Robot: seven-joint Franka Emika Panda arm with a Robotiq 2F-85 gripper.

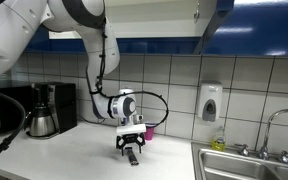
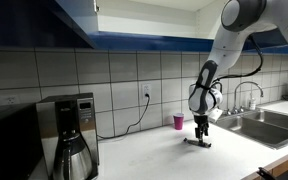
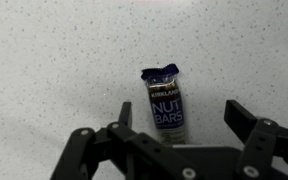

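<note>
A nut bar in a dark, shiny wrapper lies flat on the speckled white counter. Its lettering reads "Kirkland Nut Bars" in the wrist view, and its lower end is partly covered by the gripper's body. My gripper is open, with one finger on each side of the bar and bare counter showing between. The bar sits nearer the left finger in that view. From outside, the bar shows just beneath the gripper, also in the second exterior view. Exact height above it is hard to tell.
A pink cup stands near the tiled wall behind the gripper. The coffee maker is at the far end of the counter, and a steel sink at the other. Counter around the bar is clear.
</note>
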